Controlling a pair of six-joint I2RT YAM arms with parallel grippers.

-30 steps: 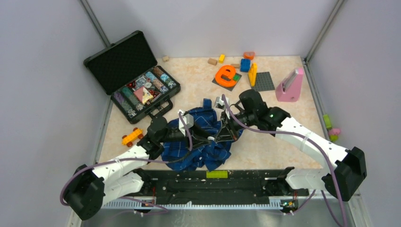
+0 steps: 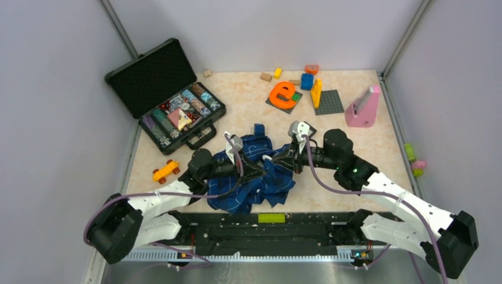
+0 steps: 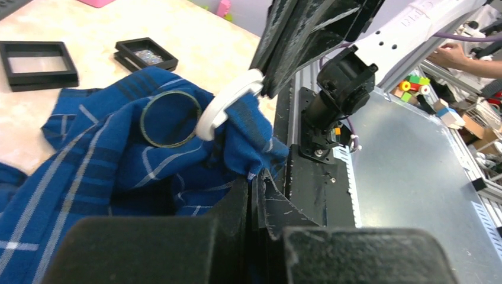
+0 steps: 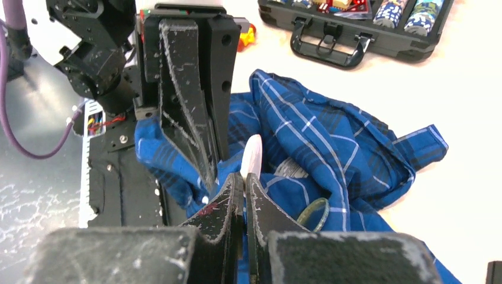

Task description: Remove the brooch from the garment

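Observation:
The garment (image 2: 237, 192) is a crumpled blue cloth with pale lines, heaped in the middle of the table. A white rounded piece, apparently the brooch (image 3: 228, 106), stands on edge at the cloth's upper folds. Its edge meets the closed fingertips of my right gripper, which is shut on it. Whether its back still joins the cloth is hidden. My left gripper is shut, its tips against a raised fold just below the brooch, with nothing clearly between them. Both grippers nearly meet over the garment.
A thin greenish-gold ring (image 3: 170, 118) lies on the cloth near the brooch. Two black square frames, one of them a frame (image 3: 38, 65) with an open middle, lie beyond the garment. An open chip case (image 2: 177, 118) stands at the back left, a yellow toy car (image 2: 166, 171) below it.
My right gripper has turned and its arm has shifted right and towards the front. The left gripper came right, and the cloth's front folds shifted with it.

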